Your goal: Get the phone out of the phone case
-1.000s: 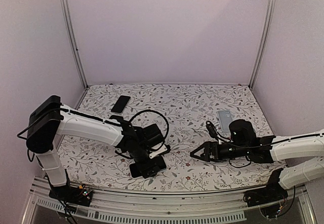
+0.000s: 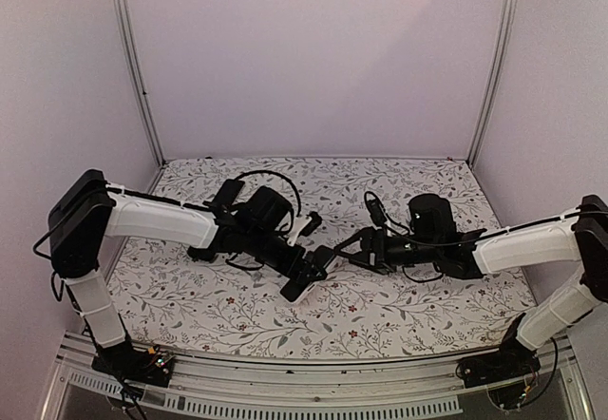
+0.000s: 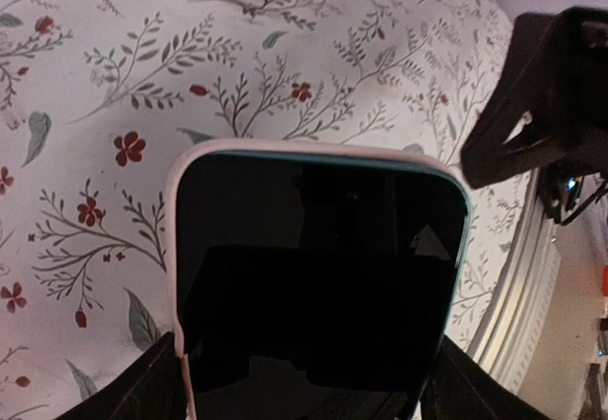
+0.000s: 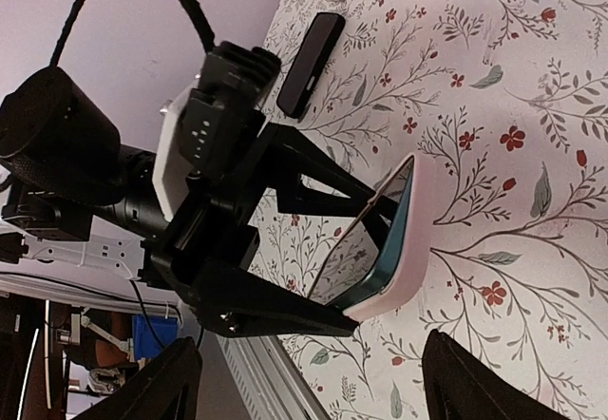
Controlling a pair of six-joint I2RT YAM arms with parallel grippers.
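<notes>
A dark phone in a pale pink case [image 4: 410, 258] is raised over the table, tilted, between the fingers of my left gripper [image 2: 309, 268]; in the right wrist view those fingers reach to both sides of it, though how firmly they close on it is unclear. My right gripper [image 2: 353, 254] is just to the right of the phone's upper end, its fingers apart in the right wrist view with nothing between them.
Two black phone-like slabs [image 4: 309, 64] lie on the flowered tablecloth [image 4: 513, 325] at the back left. The front and middle of the table around the grippers are clear. Walls surround the table's back and sides.
My left gripper has lifted the phone in its case up and to the right, tilting it. My right gripper has moved left and toward the back, up beside it.
</notes>
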